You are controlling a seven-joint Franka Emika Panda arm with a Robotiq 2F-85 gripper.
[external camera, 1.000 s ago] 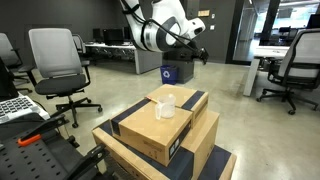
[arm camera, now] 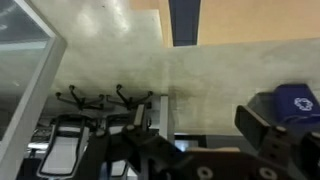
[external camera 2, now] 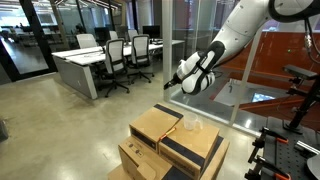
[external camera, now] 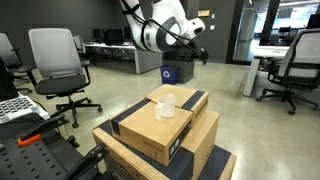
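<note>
A clear, whitish cup-like container (external camera: 165, 105) stands on top of the cardboard boxes (external camera: 155, 128); in the second exterior view the same container (external camera 2: 190, 122) shows faintly on the box top. My white arm reaches in from above, and the gripper (external camera: 204, 58) hangs in the air beyond the boxes, well apart from the container. From the wrist, the gripper is open, its dark fingers (arm camera: 139, 122) widely spaced with only floor showing between them. The container does not appear in the wrist view.
Boxes of different heights (external camera 2: 165, 152) form a stepped stack with dark tape. Beyond stands a blue bin (external camera: 169, 75). Office chairs (external camera: 60, 65) flank the area, and bare floor surrounds the stack. A dark bench (external camera: 35, 155) borders the near left.
</note>
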